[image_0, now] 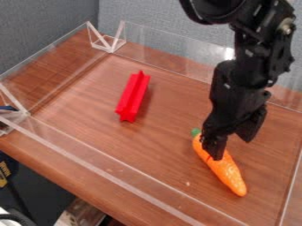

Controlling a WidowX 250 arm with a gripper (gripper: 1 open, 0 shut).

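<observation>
An orange toy carrot (222, 172) with a green top lies on the wooden table, tip toward the front right. My black gripper (224, 139) is over its green end, with fingertips close to the carrot's upper part. Whether the fingers are open or shut on it is unclear from this view.
A red bar-shaped block (133, 95) lies on the left-middle of the table. Clear low walls and white brackets (106, 39) edge the wooden table (94, 168). The middle and front left of the surface are free.
</observation>
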